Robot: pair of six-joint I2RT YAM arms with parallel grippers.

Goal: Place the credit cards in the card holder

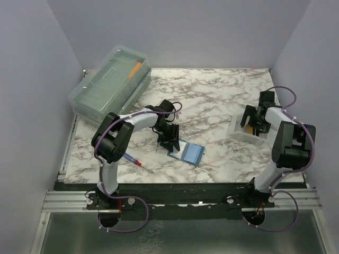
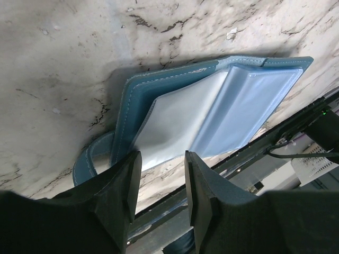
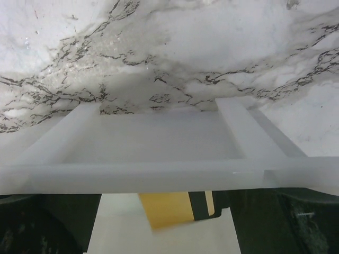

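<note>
In the left wrist view the blue card holder lies spread on the marble table with its white pocket exposed and one edge curled up. My left gripper is over that curled end, its fingers apart with nothing visible between them. At the right of the top view, my right gripper reaches down into a white tray. A yellow-and-dark card shows inside the tray between the right fingers, which stand wide apart on either side of it. How many cards lie there is hidden.
A pen-like blue and red tool lies left of the card holder. The large greenish clear box fills the back left corner. Between holder and tray, the marble is bare.
</note>
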